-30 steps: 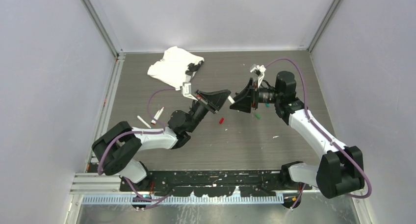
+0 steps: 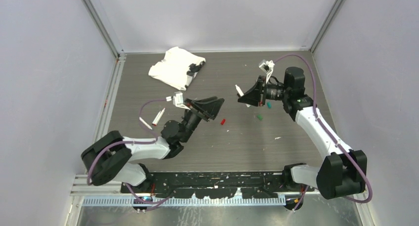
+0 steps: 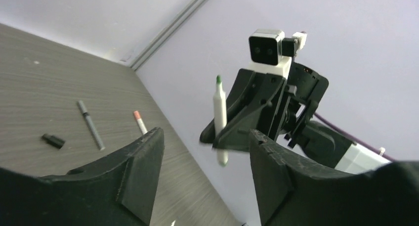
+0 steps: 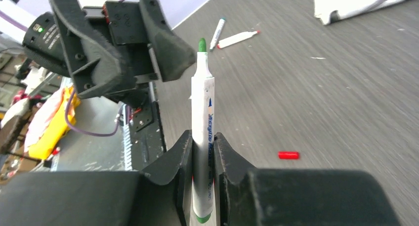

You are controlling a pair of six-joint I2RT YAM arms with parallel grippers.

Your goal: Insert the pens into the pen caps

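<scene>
A white marker (image 4: pixel 202 105) with a green tip stands upright between the fingers of my right gripper, which is shut on its middle. The top view has this right gripper (image 2: pixel 246 98) over the table's right half. Apart from it, to the left, is my left gripper (image 2: pixel 216 106). Its fingers (image 3: pixel 141 161) stand open, with only empty space between them. A red cap (image 2: pixel 223 121) lies on the table between the arms. A green cap (image 2: pixel 260 117) and a teal cap (image 2: pixel 269 105) lie below and beside the right gripper.
Two white markers, one (image 2: pixel 145 123) beside another (image 2: pixel 158 117), lie at the left. A white cloth (image 2: pixel 175 70) is at the back left. The left wrist view has a dark cap (image 3: pixel 53 141), a grey pen (image 3: pixel 91 124) and an orange-tipped marker (image 3: pixel 140 122) on the table.
The grippers have drawn apart: the left moved left and toward the front, the right moved right with the marker. Earlier the marker spanned the space between both grippers; now only the right has it.
</scene>
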